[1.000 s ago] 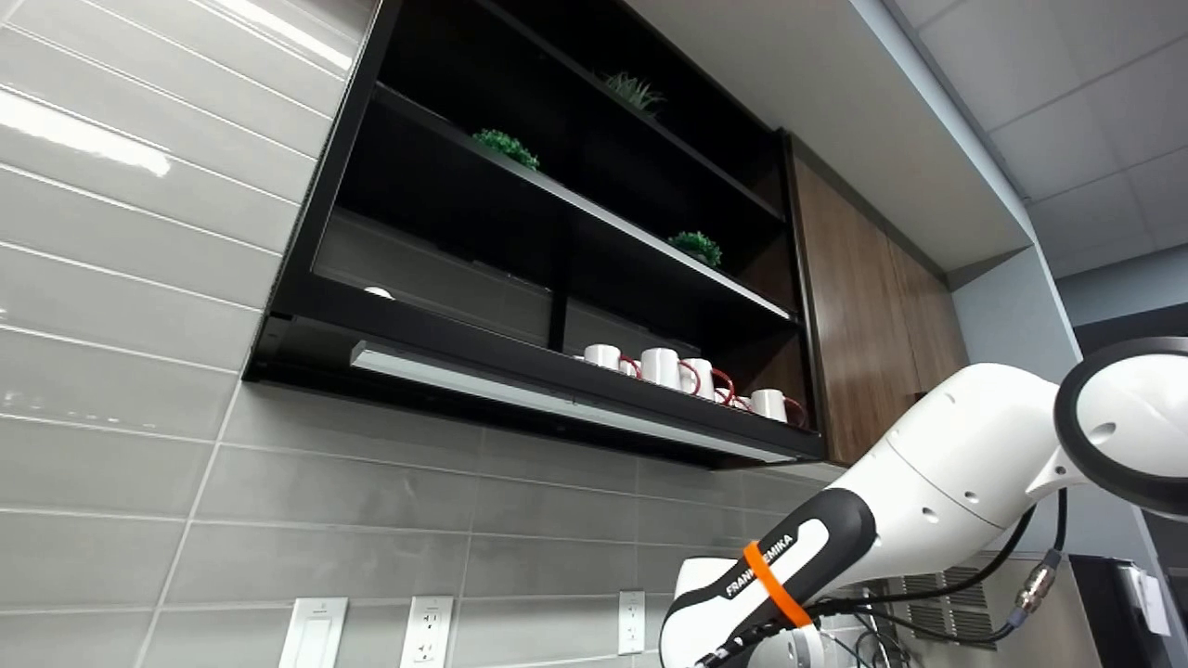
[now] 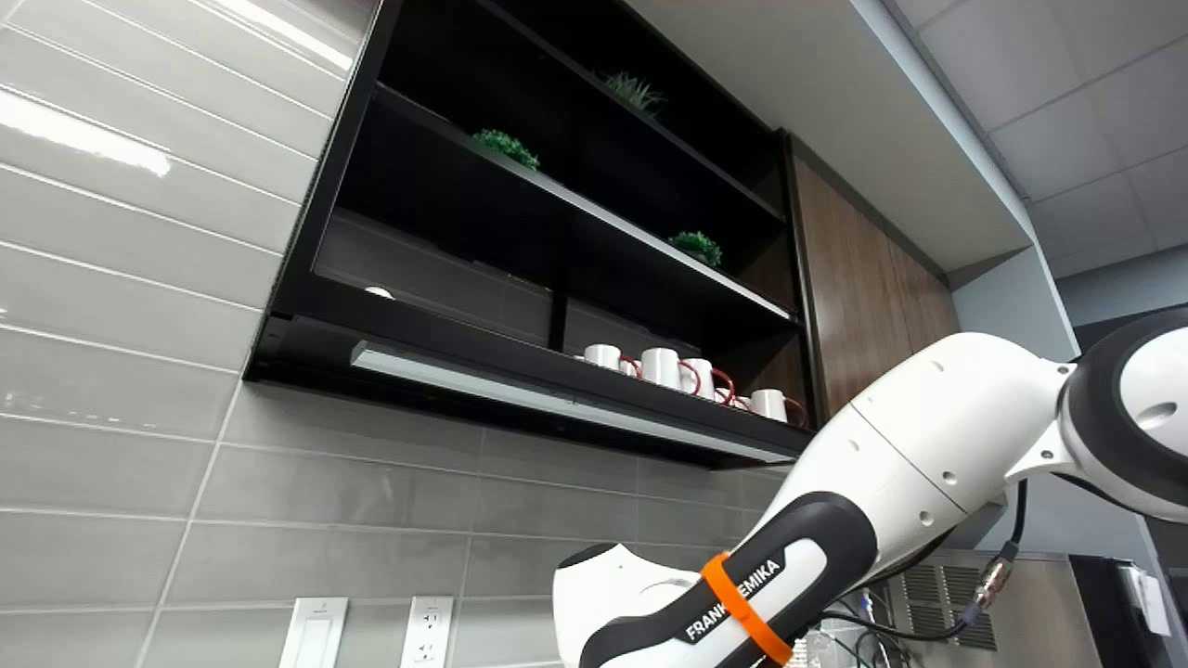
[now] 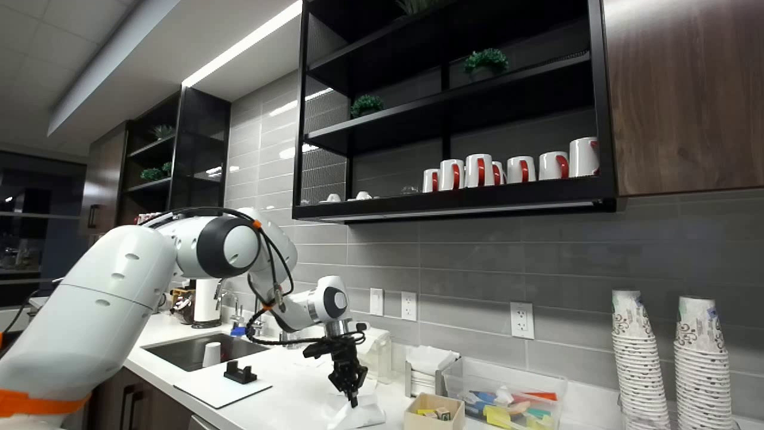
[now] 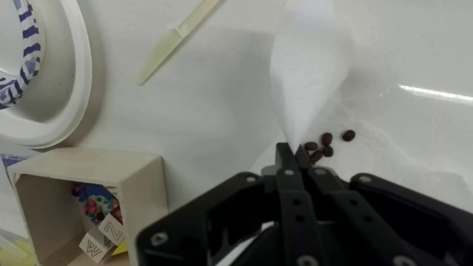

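Observation:
A thin white napkin (image 4: 306, 66) narrows to a point at the tips of my gripper, which is shut on it in the wrist view. From the pinch the cloth or paper spreads away as a folded cone. In exterior view 2 the gripper (image 3: 353, 402) points down over the counter, with the white napkin (image 3: 360, 415) right beneath its tips. Several dark brown beans (image 4: 327, 139) lie on the white surface just beside the fingertips. Exterior view 1 shows the arm, but the gripper is below its frame.
An open wooden box (image 4: 142, 190) with lettered blocks stands left of the gripper. Beyond it are a white bowl (image 4: 82, 88) and a pale plastic knife (image 4: 166, 46). A clear bin (image 3: 555, 390) and stacked paper cups (image 3: 634, 358) stand along the wall. The black shelf (image 3: 458, 204) hangs above.
In exterior view 1 the arm has swung left and its forearm end stands slightly higher, now covering a wall outlet that showed before. The mugs and shelf are unchanged.

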